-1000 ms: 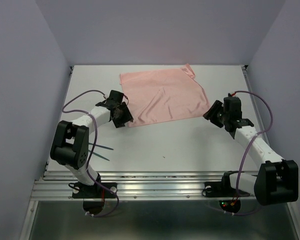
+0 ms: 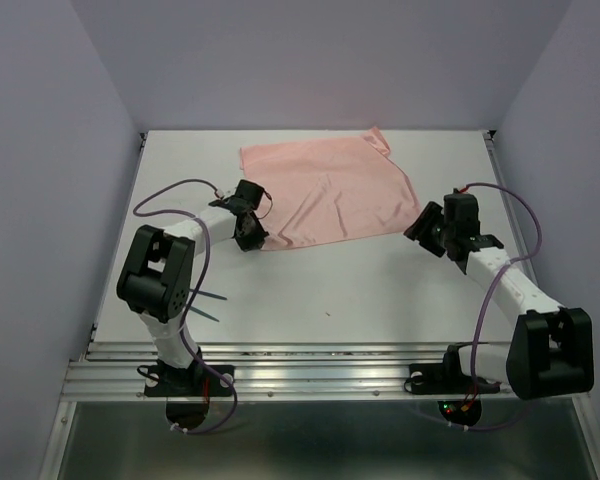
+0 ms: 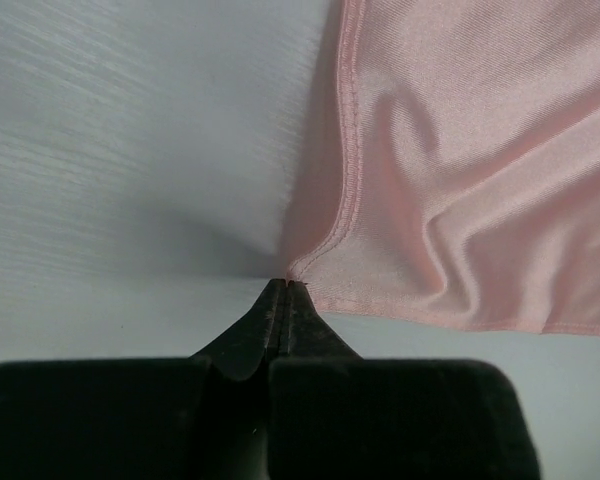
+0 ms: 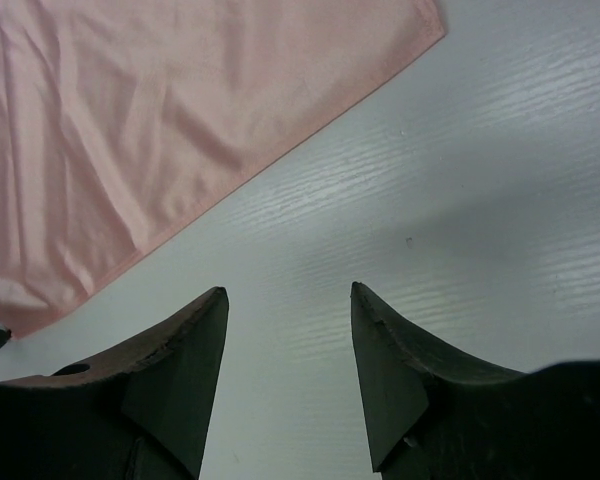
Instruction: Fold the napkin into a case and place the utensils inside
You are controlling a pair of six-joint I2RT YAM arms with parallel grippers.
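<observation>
The pink napkin lies spread with folds and creases on the white table. Its front-left corner meets the tips of my left gripper, which is shut; in the left wrist view the napkin's hemmed corner is pinched at the fingertips. My right gripper stands open beside the napkin's right corner, and in the right wrist view bare table shows between its fingers. Two thin dark utensils lie at the front left, partly hidden by the left arm.
The table is clear across the front middle and at the back left. Walls stand at the back and both sides; a metal rail runs along the front edge.
My left gripper has moved slightly right onto the napkin's corner and its fingers have closed there. The right arm has shifted very slightly; the napkin looks nearly unchanged.
</observation>
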